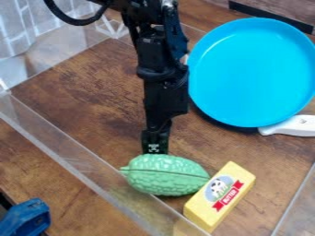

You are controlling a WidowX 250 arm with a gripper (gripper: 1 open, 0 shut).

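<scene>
My black gripper (157, 140) reaches down to the wooden surface in the middle of the camera view, just behind a green bumpy vegetable (165, 174), its lower tip close to or touching it. It looks open, though its fingers are partly hidden behind one another. Right of the vegetable, a yellow butter box (219, 197) with a red label lies turned diagonally.
A large blue plate (246, 74) fills the right side behind, with a white handle (286, 126) by its edge. A transparent wall (87, 171) runs along the front left, with a blue object (22, 220) outside it. Bare wood (80, 92) lies to the left.
</scene>
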